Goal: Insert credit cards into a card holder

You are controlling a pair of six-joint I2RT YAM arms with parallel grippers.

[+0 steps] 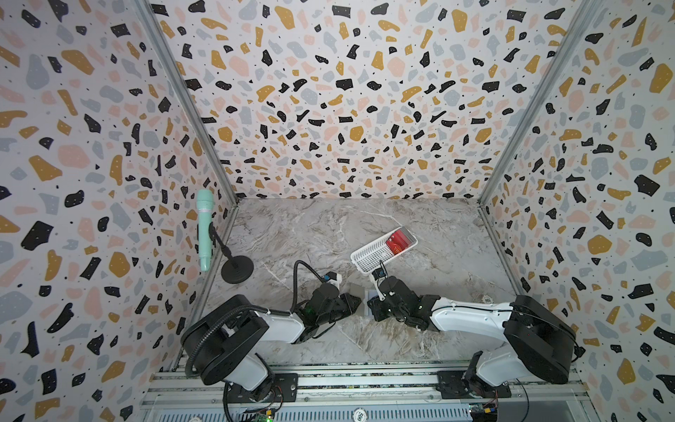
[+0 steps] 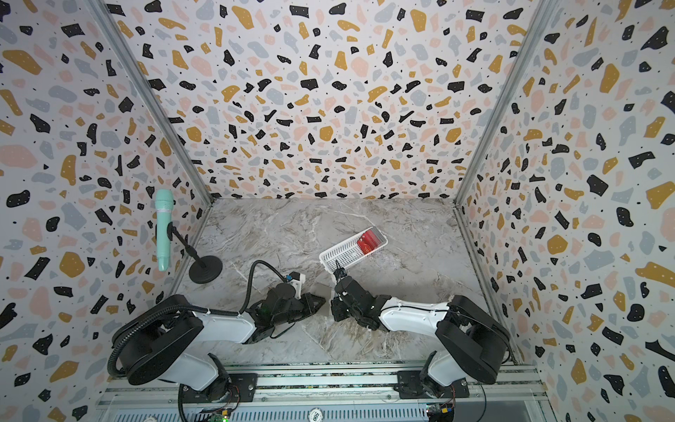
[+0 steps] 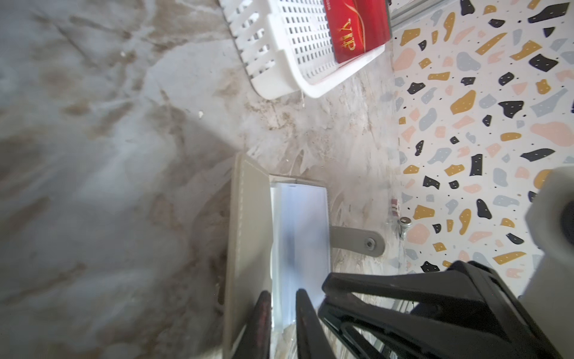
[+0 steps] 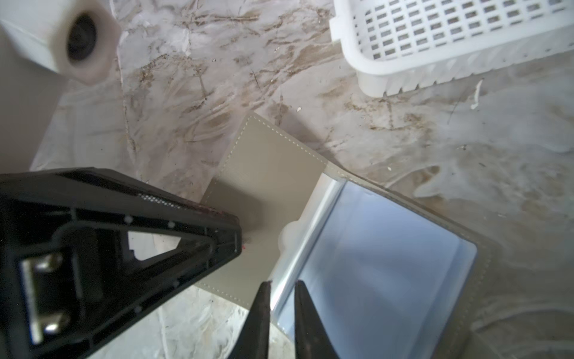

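The card holder stands opened between my two grippers. Its beige cover (image 4: 269, 161) is spread to the left, and clear bluish sleeve pages (image 4: 382, 269) lie to the right of the spine. My left gripper is shut on the holder's cover side, although the exact grip spot is partly hidden. Around the spine, at the near edge of the sleeves, my right gripper has its fingertips slightly apart; I see no card between them. Red VIP cards (image 3: 355, 27) lie in the white basket (image 3: 278, 83).
The basket (image 1: 365, 260) sits just beyond the holder, close to the right gripper. A mint-green microphone (image 1: 204, 228) on a black stand occupies the far left. Bare marble table surrounds them, with open room at the back and right.
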